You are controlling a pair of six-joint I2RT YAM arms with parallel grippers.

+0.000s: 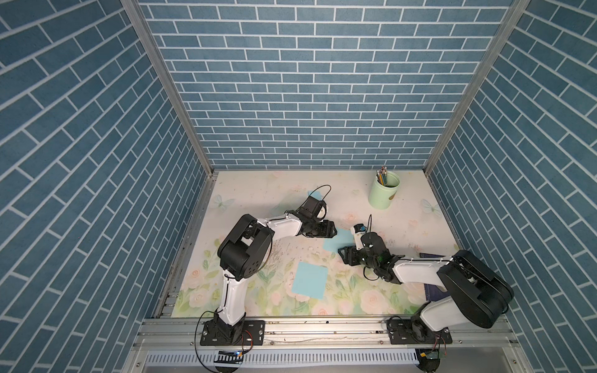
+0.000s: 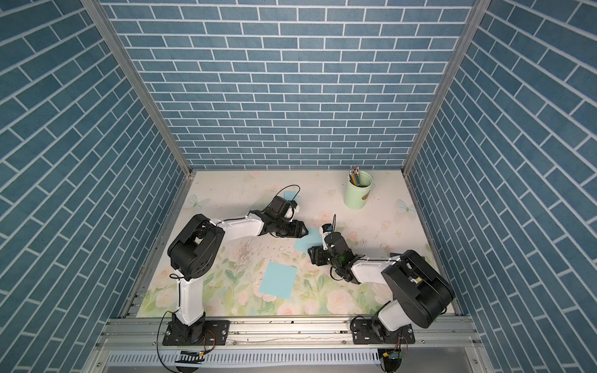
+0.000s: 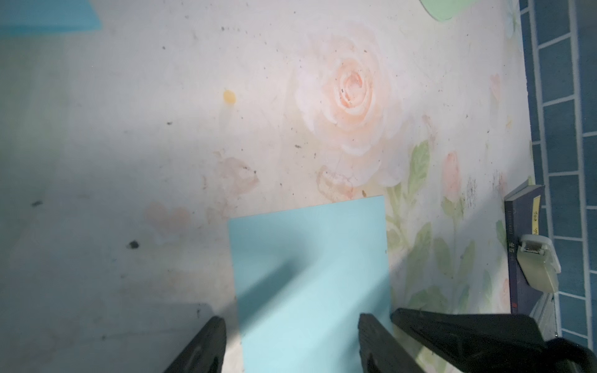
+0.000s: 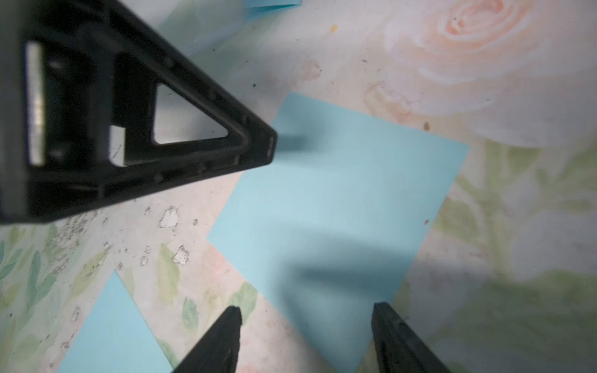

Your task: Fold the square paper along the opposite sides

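Note:
A light blue square paper lies flat and unfolded near the table's middle, partly covered by both grippers in the top views. At its left edge is my left gripper, its fingers apart above the paper. My right gripper also has its fingers apart, over the paper's lower right side, with nothing visibly held. In the right wrist view a black finger of the left gripper shows at the paper's left edge. Whether either gripper touches the paper cannot be told.
A second blue sheet lies flat toward the front. Another blue piece sits behind the left arm. A green cup of pencils stands at the back right. A dark book lies at the right.

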